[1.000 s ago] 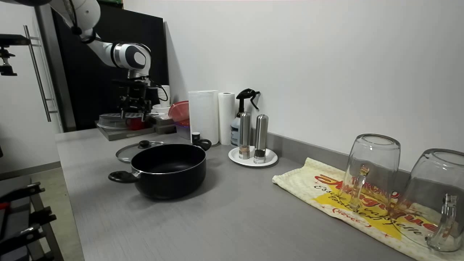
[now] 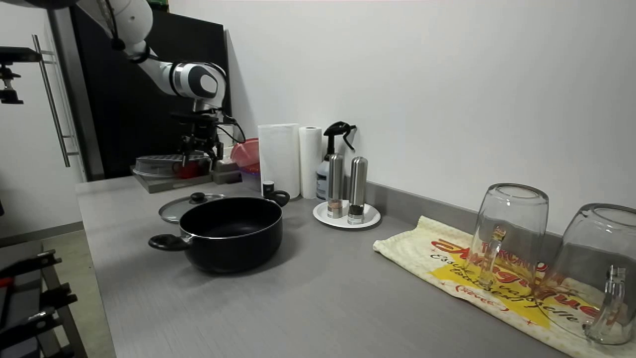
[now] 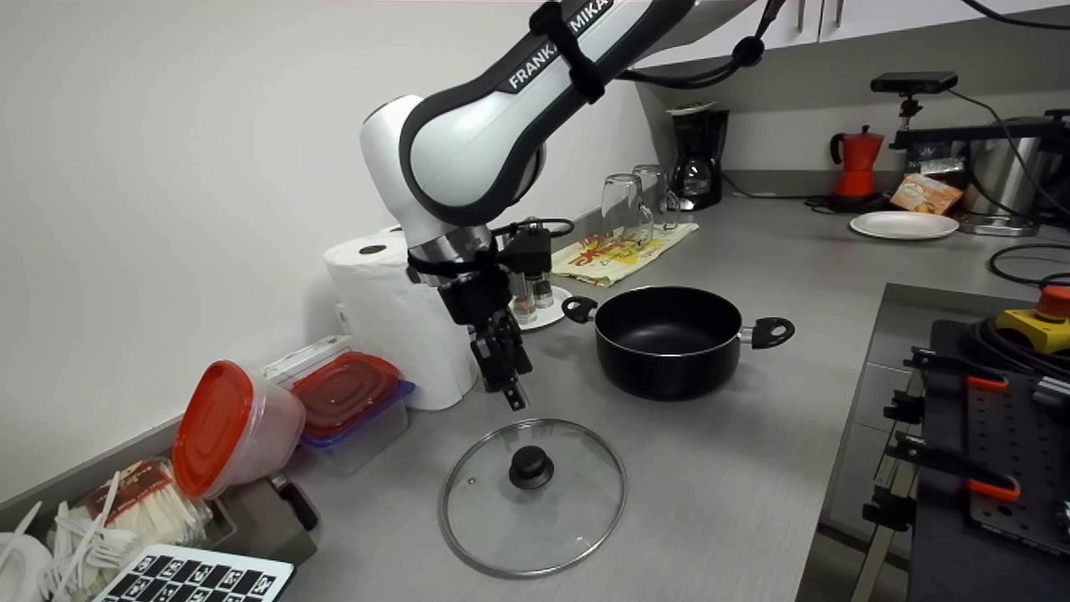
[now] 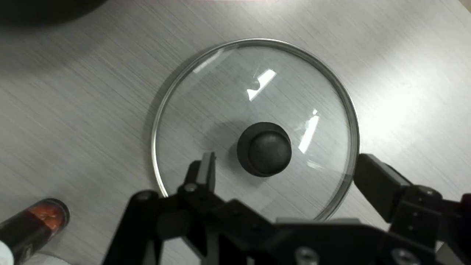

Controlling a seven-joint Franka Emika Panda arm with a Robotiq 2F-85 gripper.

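A round glass lid [image 4: 194, 115] with a metal rim lies flat on the counter, its black knob [image 4: 267, 150] facing up. Above it hangs my open gripper, fingers spread wide and nothing between them; in the wrist view the knob appears in the gap, slightly beyond the fingertips. Seen from the second exterior view, the gripper is raised clear of the lid [image 3: 491, 522] towards its wall side. The black two-handled pot [image 3: 670, 363] stands uncovered on the counter beside the lid, and its visible inside looks empty.
Paper towel rolls [image 3: 386, 311], plastic containers [image 3: 351, 431] and a white plate with two grinders [image 2: 346, 221] line the wall side. Glass mugs [image 2: 507, 238] rest on a yellow cloth [image 2: 441, 262]. Bare counter stretches in front of the pot.
My arm has shifted right in the first exterior view, towards the wall side, and the gripper is a little lower. Lid and pot have stayed in place.
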